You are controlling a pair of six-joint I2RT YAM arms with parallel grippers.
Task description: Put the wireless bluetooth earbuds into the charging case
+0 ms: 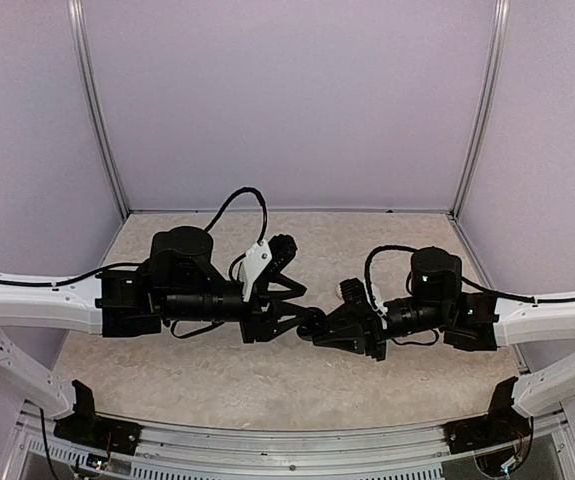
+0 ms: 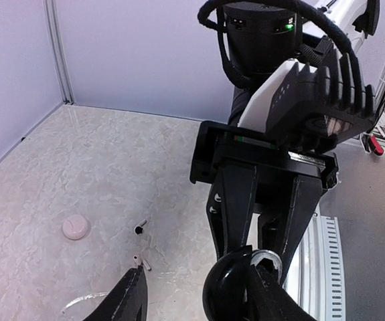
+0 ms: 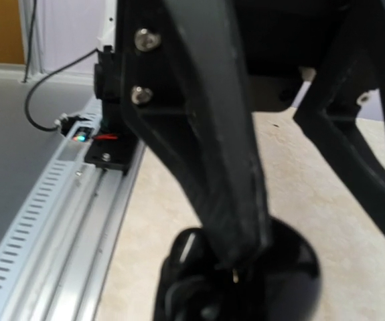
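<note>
A glossy black rounded charging case [image 2: 224, 284] is held in my right gripper [image 1: 319, 330], above the table. The right gripper's two fingers [image 2: 238, 207] are shut on it in the left wrist view. My left gripper [image 1: 297, 303] stands open close to the case. One left fingertip [image 2: 264, 297] overlaps the case in the left wrist view, and one left finger [image 3: 232, 227] crosses in front of the case [image 3: 298, 271] in the right wrist view. Whether they touch I cannot tell. No earbud shows clearly; the case's inside is mostly hidden by that finger.
On the table lie a pale pink disc [image 2: 76, 227] and two small items, one dark-tipped [image 2: 139, 228], the other pale [image 2: 142, 262]; they are too small to identify. A metal rail [image 1: 297, 435] borders the front. The table's back is clear.
</note>
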